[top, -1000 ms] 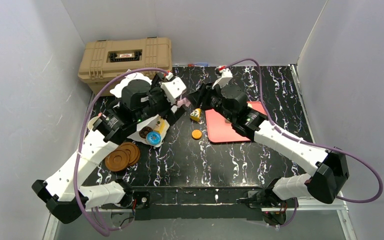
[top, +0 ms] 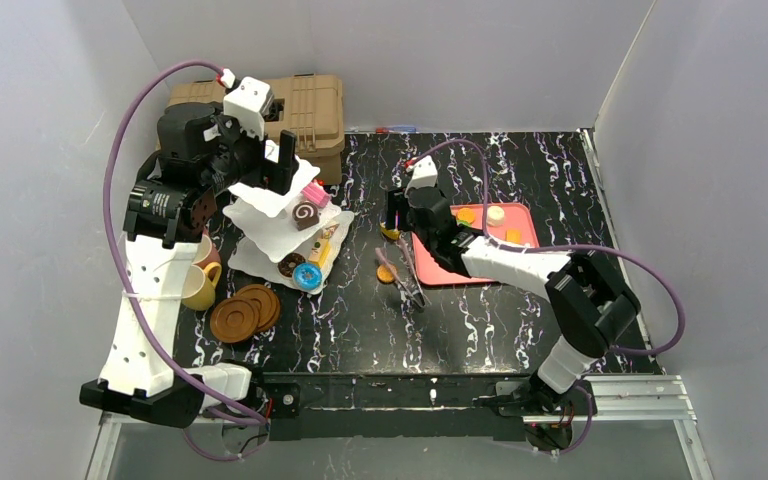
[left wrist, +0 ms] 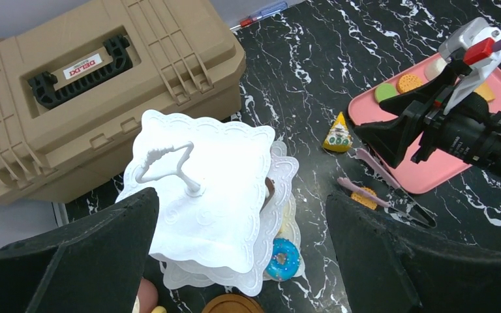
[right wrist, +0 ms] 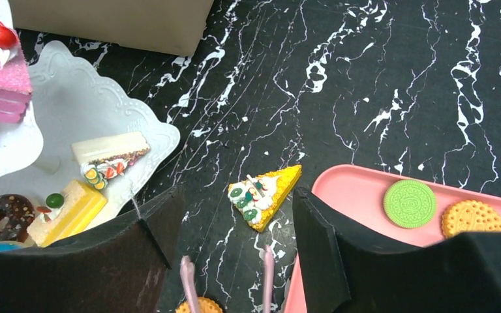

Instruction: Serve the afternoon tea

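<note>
My left gripper (top: 276, 165) hangs open and empty above the white tiered stand (left wrist: 215, 176), which holds cakes, sandwiches and donuts. My right gripper (top: 397, 208) is over the tabletop between stand and pink tray (top: 435, 270); in its wrist view its fingers are apart with nothing seen gripped. Just beyond them lies a yellow cake slice (right wrist: 267, 195). Pink-tipped tongs (left wrist: 404, 199) lie below that gripper, over or beside an orange biscuit (top: 385, 273). The tray holds biscuits, including a green one (right wrist: 409, 203).
A tan case (left wrist: 189, 52) stands at the back left. Cups (top: 200, 287) and brown coasters (top: 233, 320) are at the left front. The front middle and back right of the table are fairly clear.
The left gripper has moved up-left over the stand. The right gripper has moved lower. The tongs, earlier between the grippers, now lie on the table.
</note>
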